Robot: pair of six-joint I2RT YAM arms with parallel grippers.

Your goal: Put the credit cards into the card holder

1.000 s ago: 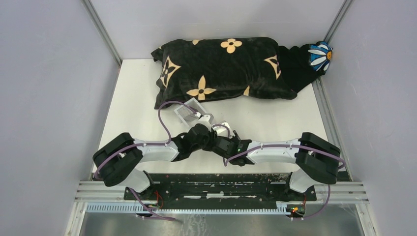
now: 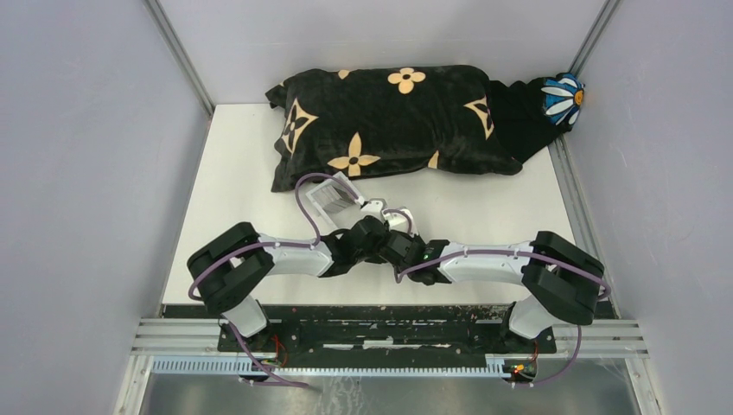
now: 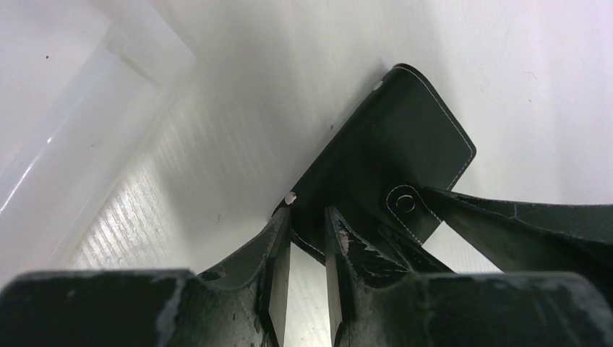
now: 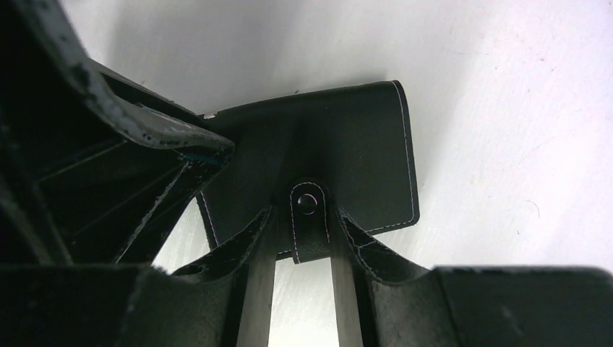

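A black card holder with pale stitching lies closed on the white table, and its snap strap faces up in the right wrist view. My left gripper is over one corner by the rounded spine, a narrow gap between its fingertips. Around the snap strap stand the parted fingertips of my right gripper; whether they touch it cannot be told. In the top view both arms hide the holder. No credit card can be made out.
A translucent white tray stands close to the left gripper. Behind it lies a black flowered cushion. The two grippers nearly meet over the holder. White table is bare at the right.
My left arm has moved a little to the right, closer to the right gripper. The right gripper has shifted slightly right and toward the back.
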